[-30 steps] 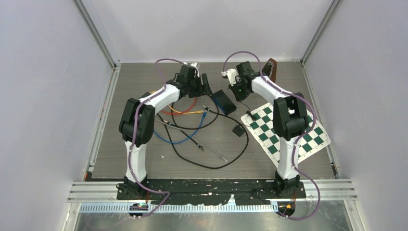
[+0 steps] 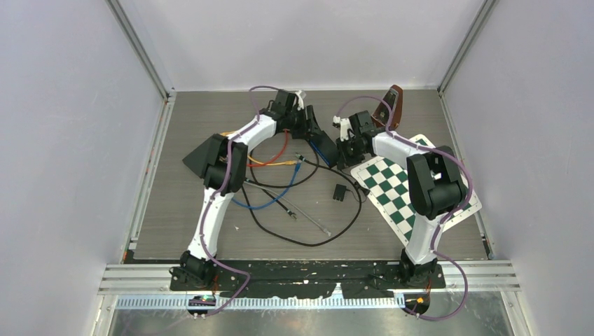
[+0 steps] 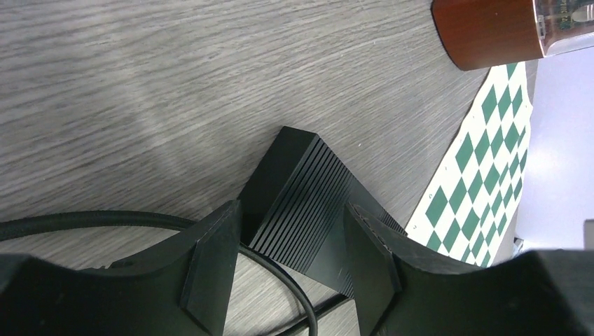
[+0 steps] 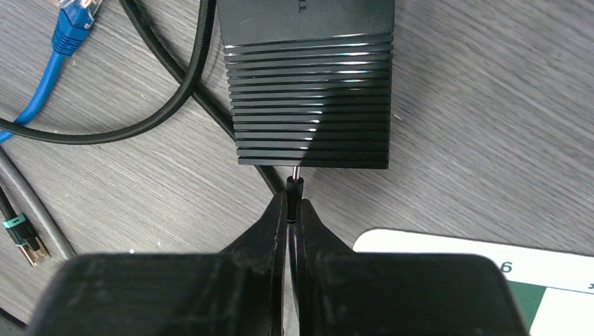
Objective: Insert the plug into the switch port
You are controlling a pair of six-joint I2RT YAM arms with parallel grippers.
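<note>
The black ribbed switch box (image 2: 323, 147) (image 3: 301, 203) (image 4: 312, 98) lies on the table among cables. My right gripper (image 2: 342, 157) is shut on a small black plug, whose thin metal tip points at the box's ribbed end and reaches its edge; whether it is inside cannot be told. My left gripper (image 2: 306, 115) hangs over the other end of the box, fingers apart with nothing visibly held between them.
Blue (image 4: 42, 84), red, yellow, grey and black cables lie left and in front of the box. A checkered board (image 2: 392, 192) covers the right side; a brown object (image 2: 387, 105) stands at the back right.
My right gripper has moved down and left to the box's end with the plug. My left gripper has shifted slightly up and right over the box.
</note>
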